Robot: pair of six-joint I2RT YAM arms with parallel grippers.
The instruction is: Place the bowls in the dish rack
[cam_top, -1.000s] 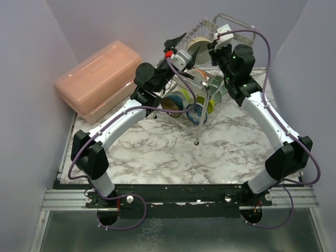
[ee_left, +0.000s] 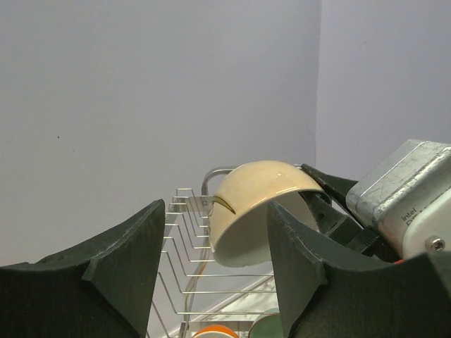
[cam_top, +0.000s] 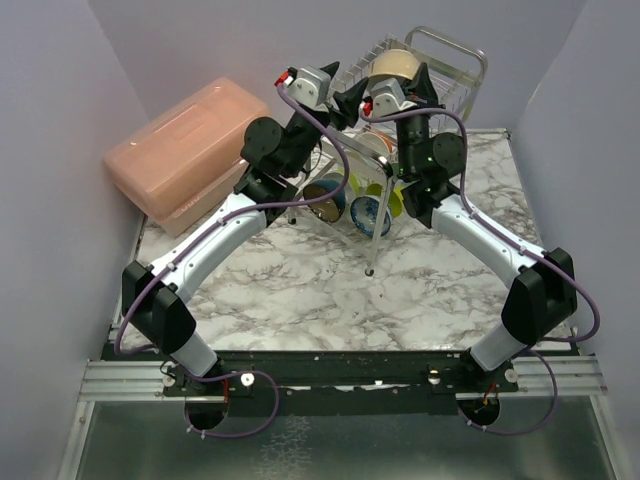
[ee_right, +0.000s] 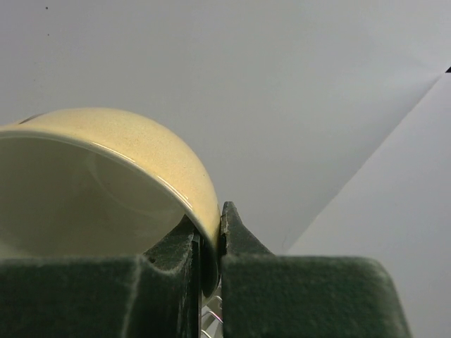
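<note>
A cream bowl [cam_top: 393, 63] is raised at the top of the dish rack [cam_top: 452, 45], tipped on its side. My right gripper is shut on its rim, as the right wrist view shows. My left gripper stands open to the left of the bowl, with the bowl seen beyond and between its fingers, apparently not touching it. More bowls sit lower in the rack, among them a blue patterned one [cam_top: 369, 214], a brown-and-blue one and green ones, partly hidden by the rack and arms.
A pink lidded box [cam_top: 180, 140] stands at the back left. Grey walls close in at the back and sides. The marble counter [cam_top: 280, 300] is clear in front of the rack.
My right gripper has swung leftward and inward with the cream bowl, which sits a little higher and more turned. My left gripper has risen and straightened slightly since a second ago.
</note>
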